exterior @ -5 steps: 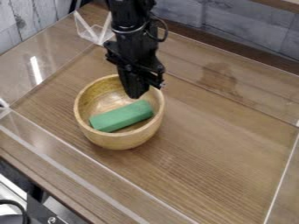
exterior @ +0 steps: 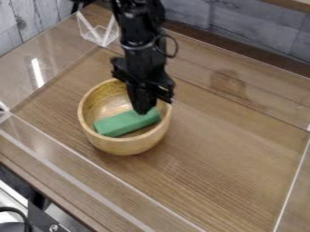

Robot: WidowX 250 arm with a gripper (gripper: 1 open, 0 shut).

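Observation:
A round wooden bowl (exterior: pixel 119 138) sits on the table left of centre, with a green oblong block (exterior: pixel 119 124) lying inside it. My black gripper (exterior: pixel 150 103) points down at the bowl's back right, over the block's right end. The gripper looks shut, and nothing shows held between its fingers, though the tips are small and dark.
The wooden table (exterior: pixel 230 172) is clear to the right and in front of the bowl. A clear plastic item (exterior: pixel 100 25) lies at the back left. Dark cables show at the lower left corner.
The gripper came down toward the bowl. The green block has shifted a little to the right with the bowl.

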